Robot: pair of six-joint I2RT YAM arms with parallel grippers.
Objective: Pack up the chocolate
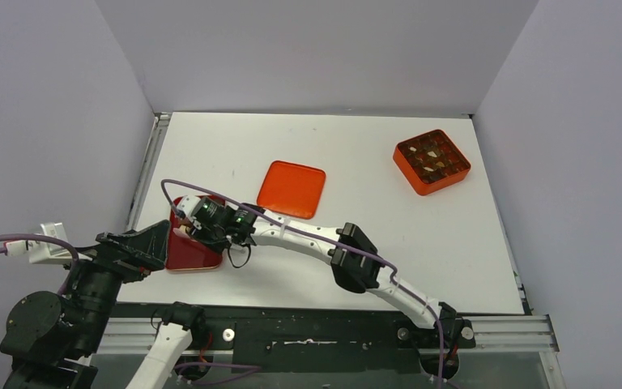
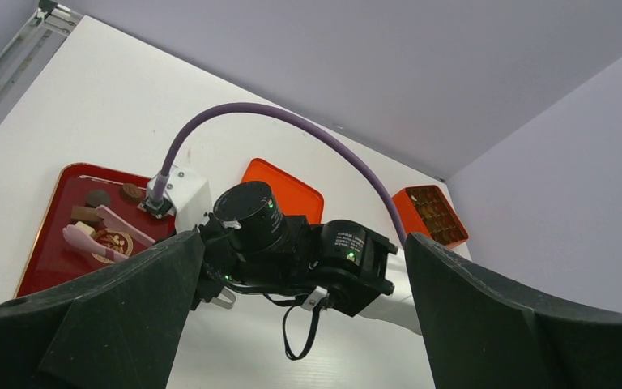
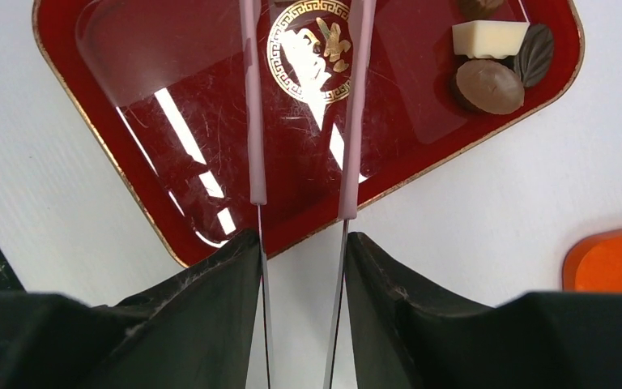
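The red gold-rimmed tray (image 1: 190,258) lies at the left of the table, partly under my right gripper. Its pink tips straddle the gold emblem, around something at the top edge of the right wrist view, mostly out of frame. A white chocolate (image 3: 486,38), a milk one (image 3: 487,86) and a dark leaf (image 3: 535,57) sit in the tray's corner. My left gripper stands open left of the table, nothing between its fingers. An orange box of chocolates (image 1: 431,182) sits at the back right.
An orange flat tray (image 1: 290,186) lies empty at the middle, just behind my right arm. The back and right middle of the table are otherwise clear. Walls close the back and sides.
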